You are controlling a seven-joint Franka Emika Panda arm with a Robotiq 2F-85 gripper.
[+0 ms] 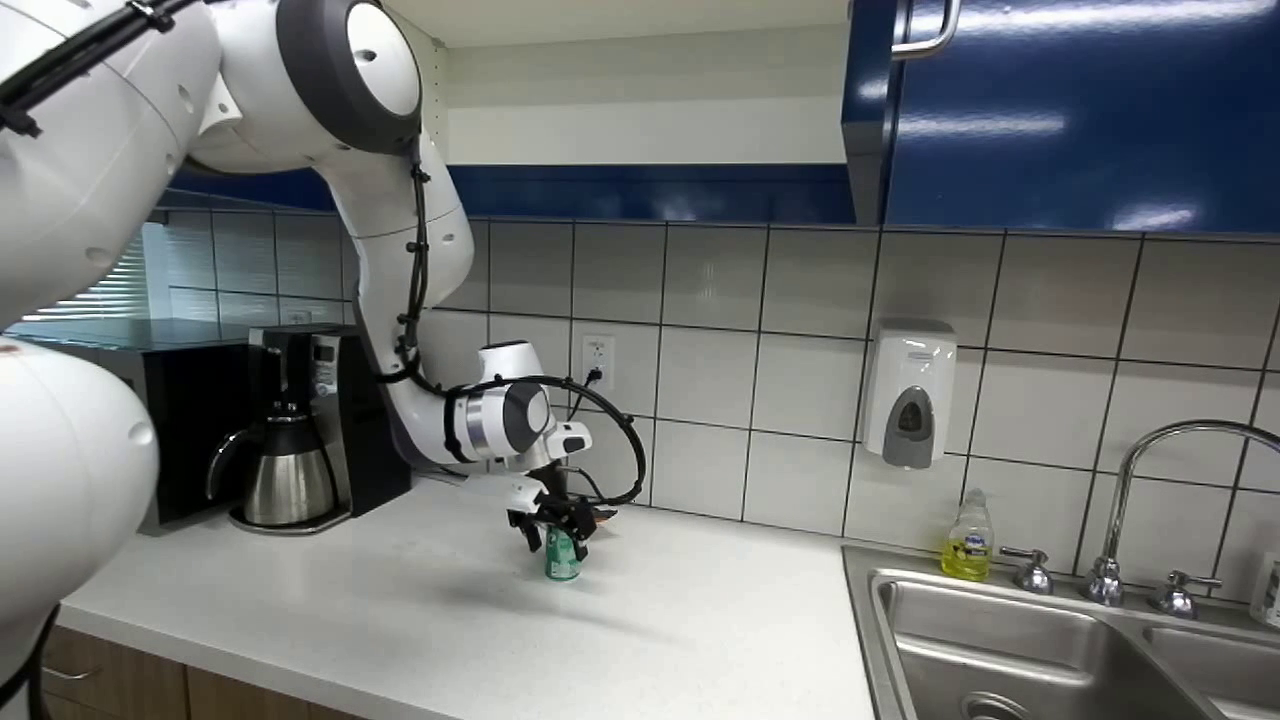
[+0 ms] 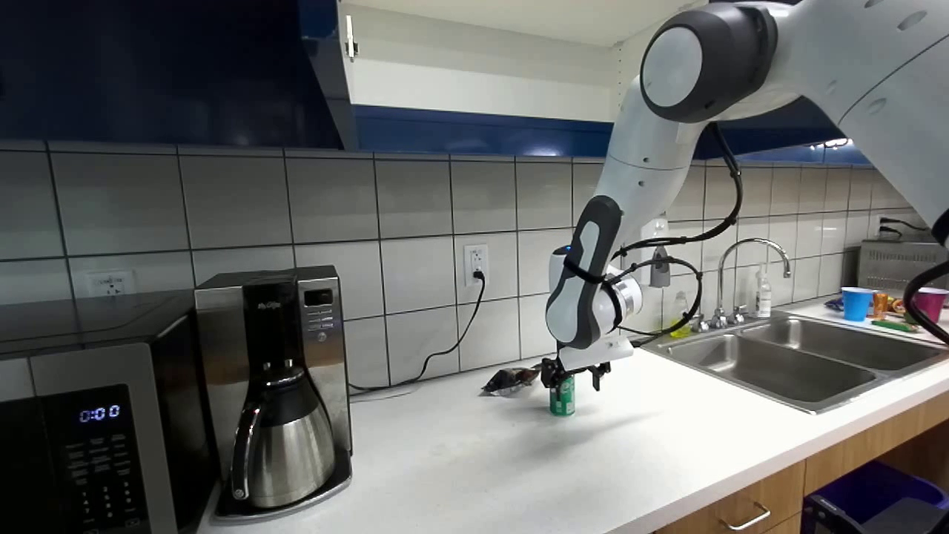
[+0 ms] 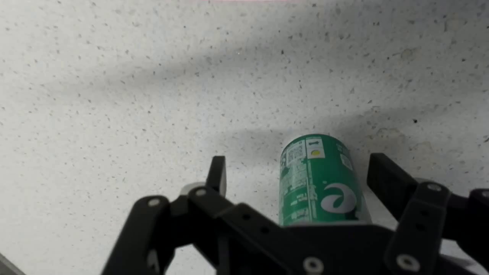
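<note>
A green can (image 1: 561, 557) stands upright on the white counter (image 1: 708, 624). My gripper (image 1: 557, 548) is open around its upper part, pointing down from above. From the other side, the same can (image 2: 562, 397) shows below the gripper (image 2: 571, 383). In the wrist view the can (image 3: 316, 183) lies between the two black fingertips, closer to the right one (image 3: 387, 183); a wider gap separates it from the left fingertip (image 3: 217, 176). Neither finger visibly presses on it. The gripper's body hides the can's top.
Behind the can lies a dark crumpled packet (image 2: 511, 380) near the wall. A coffee maker (image 2: 276, 400) and microwave (image 2: 98, 418) stand on one side, the sink (image 1: 1020, 648) on the other. Open counter lies in front of the can.
</note>
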